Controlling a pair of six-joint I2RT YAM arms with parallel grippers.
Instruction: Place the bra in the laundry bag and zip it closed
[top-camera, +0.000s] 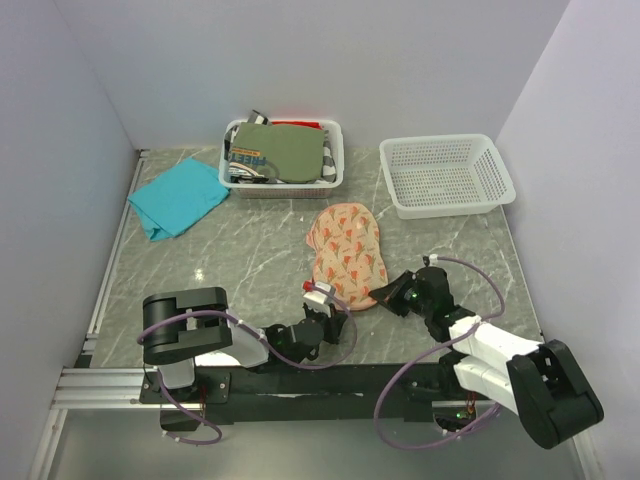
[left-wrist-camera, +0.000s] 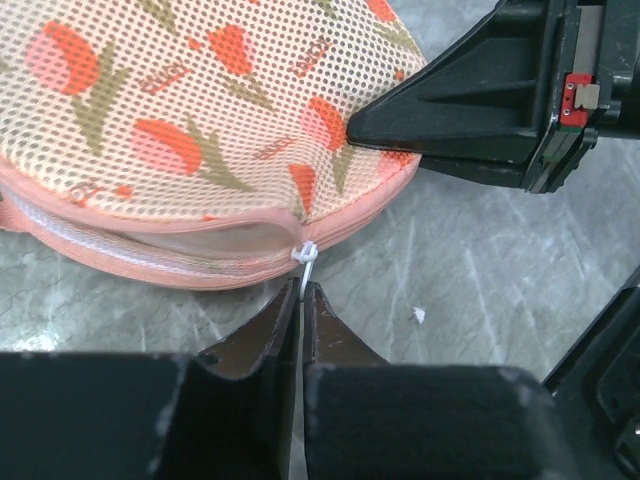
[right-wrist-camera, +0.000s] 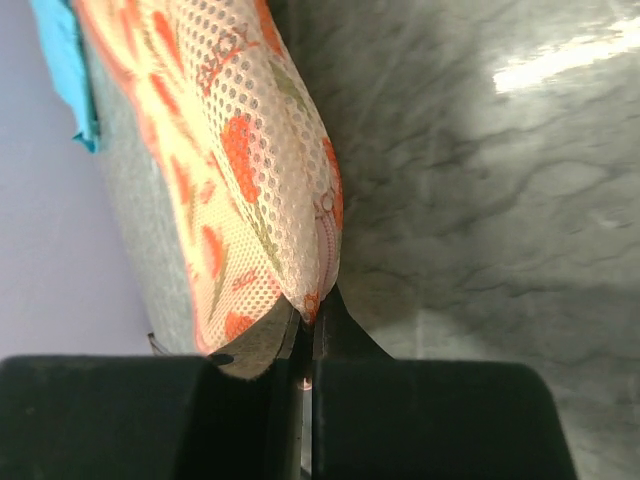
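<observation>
The cream mesh laundry bag (top-camera: 345, 250) with orange tulips lies flat at the table's centre; whether the bra is inside cannot be told. In the left wrist view its zipper band (left-wrist-camera: 150, 255) runs along the near edge. My left gripper is shut on the white zipper pull (left-wrist-camera: 306, 256) at that edge. My right gripper is shut on the bag's right corner, where the mesh is bunched between its fingers, just to the right of the left one.
A white basket (top-camera: 280, 190) of folded clothes stands at the back centre, an empty white basket (top-camera: 446, 208) at the back right. A turquoise cloth (top-camera: 178, 195) lies at the left. The table (top-camera: 240, 260) is clear left of the bag except for the turquoise cloth.
</observation>
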